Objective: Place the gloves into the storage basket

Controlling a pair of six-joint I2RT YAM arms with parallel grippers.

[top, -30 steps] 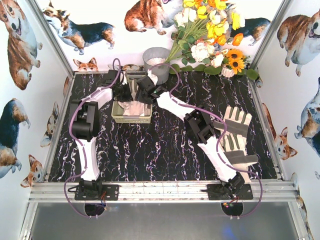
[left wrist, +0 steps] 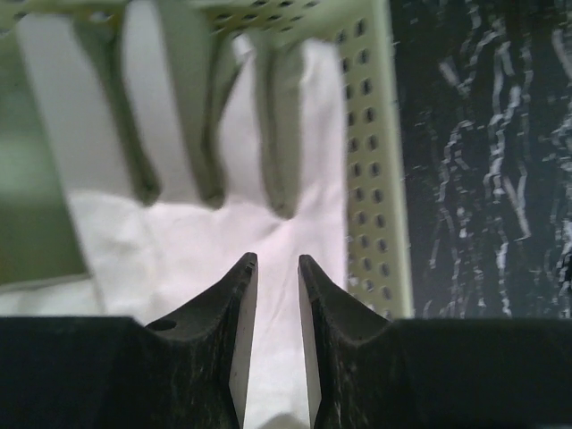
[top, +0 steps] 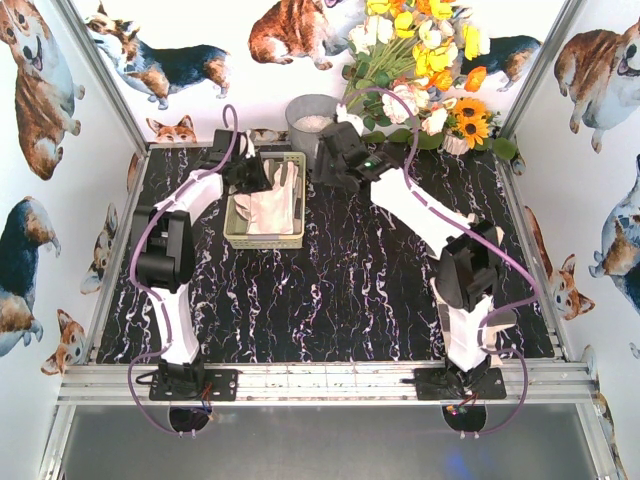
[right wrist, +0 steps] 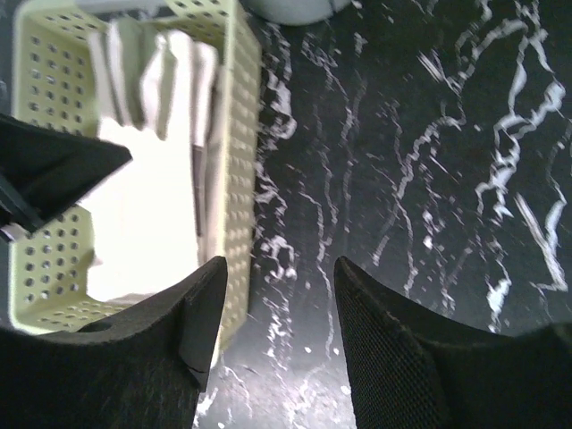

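White gloves with grey-green strips lie in the green storage basket [top: 265, 242], the top glove [top: 268, 213] flat with its fingers toward the far end. Over the basket's far part is my left gripper, slightly open, a narrow gap between its fingertips and the glove [left wrist: 214, 241] below. To the right of the basket hovers my right gripper, open and empty above the bare table. The left gripper's dark fingers [right wrist: 67, 170] cover part of the glove in the right wrist view. More glove material [top: 502, 318] shows at the table's right side, largely hidden beneath my right arm.
A grey bucket [top: 305, 112] stands just behind the basket's right corner. Flowers [top: 430, 65] fill the back right. The dark marbled table [top: 330, 290] is otherwise clear in front of and right of the basket.
My right gripper went from gripping the glove to open and moved up and right, out of the basket. The glove lies flatter. The left gripper lifted slightly and shifted right.
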